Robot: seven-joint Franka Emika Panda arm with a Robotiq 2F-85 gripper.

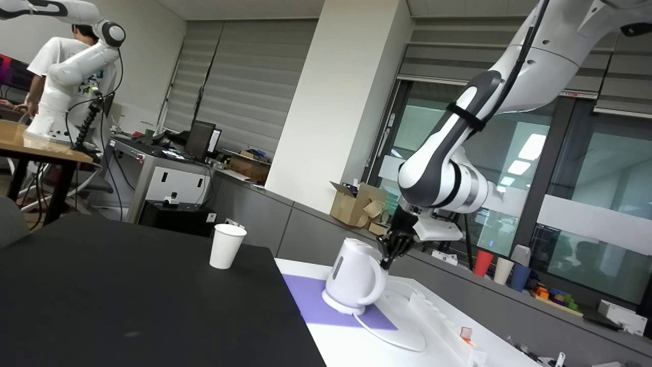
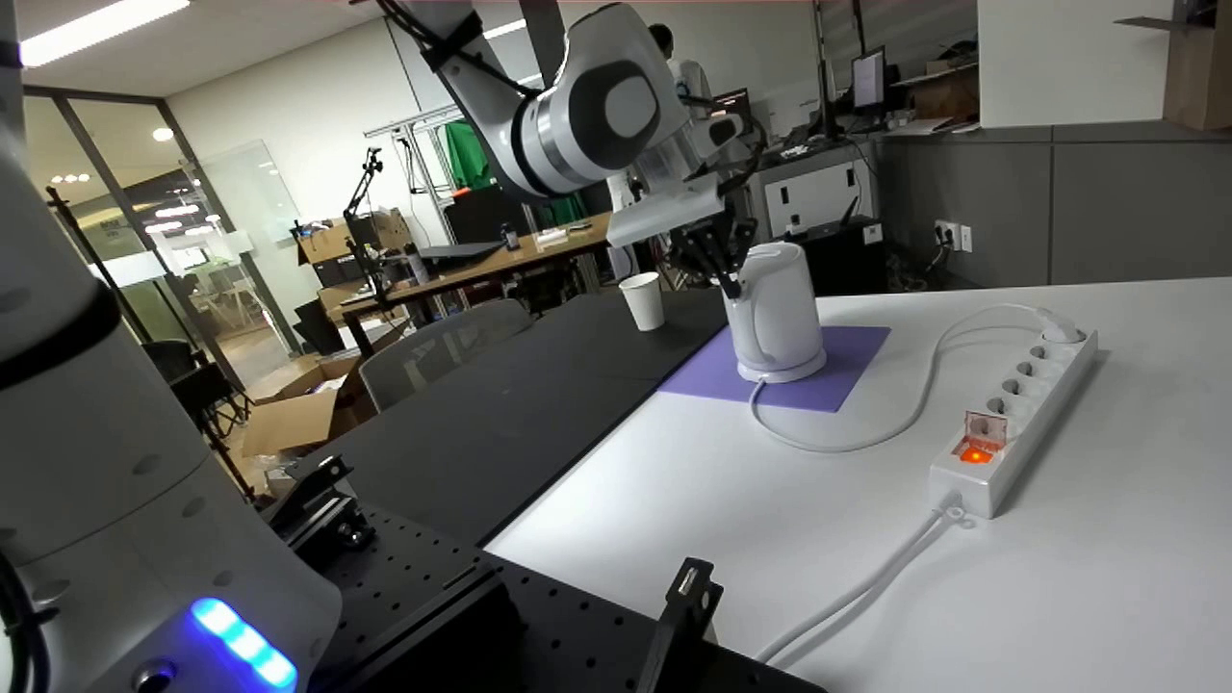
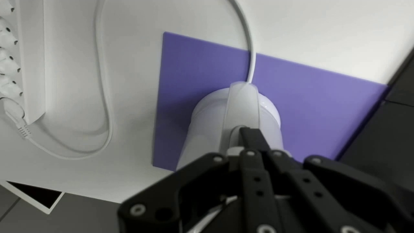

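A white electric kettle (image 1: pixel 351 278) stands upright on its base over a purple mat (image 2: pixel 849 356). In the second exterior view my gripper (image 2: pixel 730 289) is at the upper part of the kettle (image 2: pixel 780 302), on its handle side. From the wrist, the fingers (image 3: pixel 254 141) appear pressed together over the handle (image 3: pixel 242 106), and nothing shows between them. The gripper is shut. Whether its tips touch the kettle or hang just above it, I cannot tell. The kettle's lid is mostly hidden behind the gripper in the wrist view.
A white paper cup (image 1: pixel 226 246) stands on the black table (image 1: pixel 140 293) beside the white one. A power strip (image 2: pixel 1016 422) with a glowing orange switch lies on the white table (image 2: pixel 739 508). The kettle's cord (image 2: pixel 895 433) loops across to it.
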